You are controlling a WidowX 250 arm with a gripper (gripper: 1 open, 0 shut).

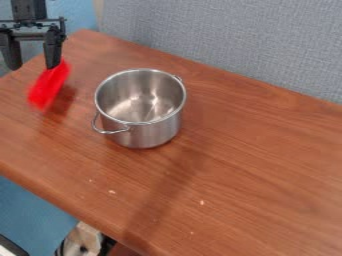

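My black gripper (31, 55) is at the top left edge of the view, its two fingers apart above a red elongated object (48, 88) on the wooden table. Whether the gripper touches the red object is unclear. A steel pot (140, 125) with side handles stands upright to the right of the red object, apart from it.
The wooden table (241, 180) is clear to the right of and in front of the pot. A grey wall (241, 40) runs along the back. The table's left edge borders a blue floor at the lower left.
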